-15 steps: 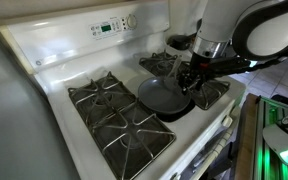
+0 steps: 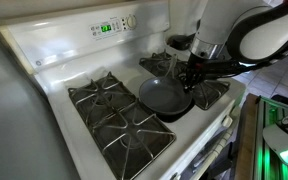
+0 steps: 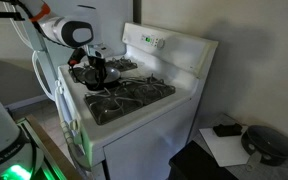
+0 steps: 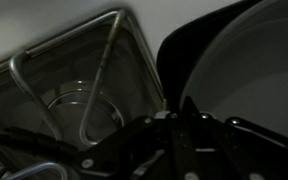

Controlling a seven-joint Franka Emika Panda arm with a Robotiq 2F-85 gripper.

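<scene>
A dark frying pan (image 2: 165,96) sits on the stove, between the left and right burner grates. My gripper (image 2: 188,88) is at the pan's near right side, pointing down. In exterior view 2 the pan (image 3: 106,77) shows partly behind the gripper (image 3: 96,80). Up close in the wrist view, the fingertips of the gripper meet at the pan's rim, and the pan's grey inside (image 4: 259,75) fills the right. The fingers are shut. Whether the thin rim lies between them is too dark to tell.
Black grates (image 2: 121,125) cover the left burners, which are free of cookware. A control panel (image 2: 112,28) rises along the stove's back. On a low surface beside the stove stand a dark pot (image 3: 270,146) and a black box (image 3: 199,163).
My arm and hand have shifted slightly, staying by the pan's near right side. The pan looks to be in the same place.
</scene>
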